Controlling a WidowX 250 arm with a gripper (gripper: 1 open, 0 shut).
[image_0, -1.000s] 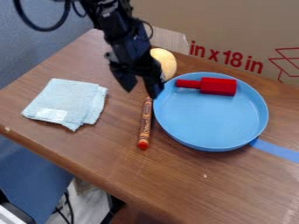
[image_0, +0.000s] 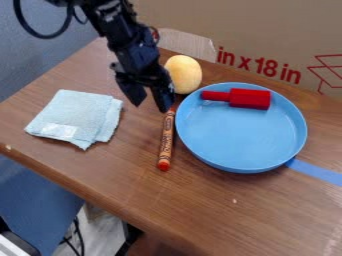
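Observation:
My gripper (image_0: 151, 98) hangs at upper centre, pointing down just above the top end of an orange-brown marker (image_0: 167, 140) with a red tip, lying lengthwise on the table. Whether the fingers are open or shut is hard to make out. Right of the marker is a blue plate (image_0: 241, 140) with a red object (image_0: 247, 98) on its upper part. A yellow object (image_0: 185, 72) stands behind the gripper, and a folded light-blue cloth (image_0: 74, 117) lies on the left.
A cardboard box (image_0: 267, 35) forms the back. The wooden table (image_0: 201, 215) is bare at the front. A strip of blue tape (image_0: 315, 171) runs to the right of the plate. The table's left edge drops to a blue surface below.
The arm and gripper have shifted a little to the left, uncovering more of the yellow object. The objects on the table have not visibly moved.

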